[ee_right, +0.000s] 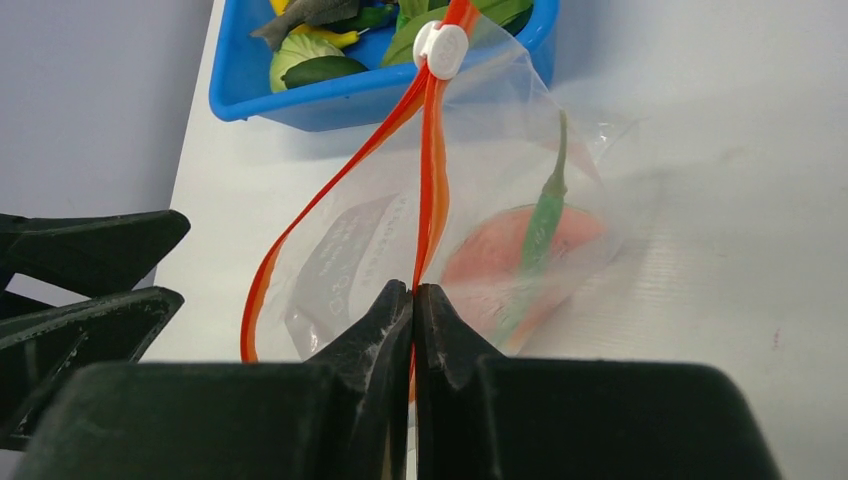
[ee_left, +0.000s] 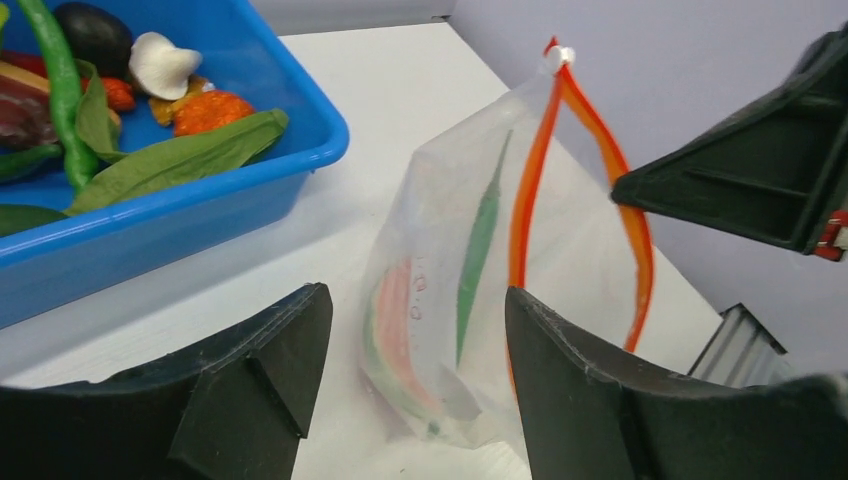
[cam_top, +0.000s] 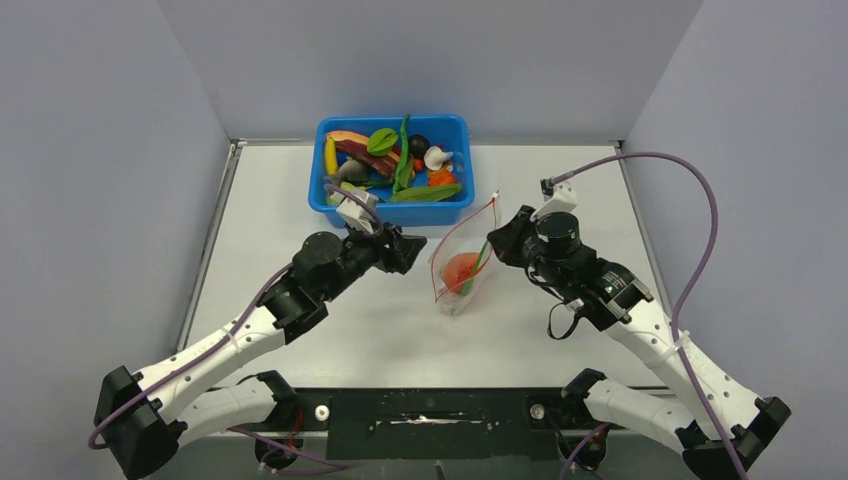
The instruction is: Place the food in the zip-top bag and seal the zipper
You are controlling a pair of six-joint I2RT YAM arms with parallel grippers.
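A clear zip top bag with an orange-red zipper edge hangs over the middle of the table, its mouth spread apart. Inside it are a reddish round food piece and a long green pepper. A white slider sits at the upper end of the zipper. My right gripper is shut on one zipper edge of the bag. To the bag's left, my left gripper stands partly open, its fingers wide apart with nothing between them; the bag is beyond the tips.
Behind the bag stands a blue bin full of several play foods, among them a mushroom and a dark round one. The white table is bare at the front and on both sides.
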